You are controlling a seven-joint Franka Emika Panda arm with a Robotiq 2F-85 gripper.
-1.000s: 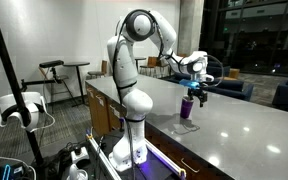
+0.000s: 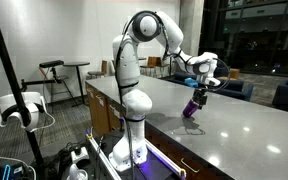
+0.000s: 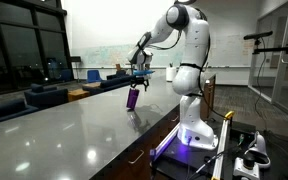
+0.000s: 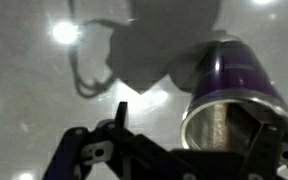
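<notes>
A purple cup (image 2: 191, 108) with a pale rim stands tilted on the table in exterior view 1. The same lean shows on the purple cup (image 3: 133, 98) in exterior view 2. My gripper (image 2: 201, 84) is right above it, pointing down and open. In the wrist view the mouth of the cup (image 4: 229, 66) faces the camera at the right, and something brownish shows inside. My gripper spans the lower edge there, its right finger overlapping the cup's opening. Whether that finger reaches inside or touches the rim cannot be told.
The glossy grey table (image 2: 249, 130) is wide and clear around the cup. A black cable loops by the wrist. Behind the table stand empty chairs and tables. Dark blue seats (image 3: 44, 97) lie beyond the far edge.
A second ago the cup looked upright; it has since tipped over to a lean, its top shifting rightward in exterior view 1. The gripper has moved only slightly.
</notes>
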